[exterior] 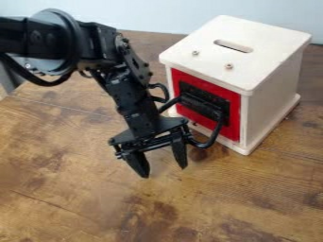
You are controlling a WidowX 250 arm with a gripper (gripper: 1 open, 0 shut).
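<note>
My black gripper [161, 159] hangs low over the wooden table, its two fingers pointing down and apart, open, with nothing visible between them. It is in front and to the left of a pale wooden box [259, 113] with a slot in its top. The box's front has a red panel [186, 68] bearing a black fitting [205, 95]. A black handle loops out from the front of that panel, partly behind the gripper.
The table [76, 198] is clear in the foreground and to the right of the gripper. A pale object or surface shows at the far left edge, behind the arm.
</note>
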